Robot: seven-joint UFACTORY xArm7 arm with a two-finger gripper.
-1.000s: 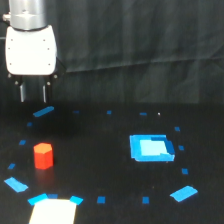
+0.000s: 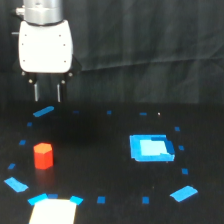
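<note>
A small red block (image 2: 43, 155) stands on the black table at the left. My gripper (image 2: 47, 93) hangs above and behind it, with its two thin fingers apart and only dark background between them. The gripper is open and touches nothing that I can see. On the right lies a blue-bordered square with a white middle (image 2: 152, 147); whether it is flat or a shallow tray, I cannot tell.
A pale cream object (image 2: 53, 212) is cut off by the bottom edge. Blue tape strips (image 2: 184, 193) and small blue squares mark the table. The middle of the table is clear, and a dark curtain (image 2: 150, 55) hangs behind.
My gripper has shifted to the right in the view, staying open. The red block and the blue-bordered square have not moved.
</note>
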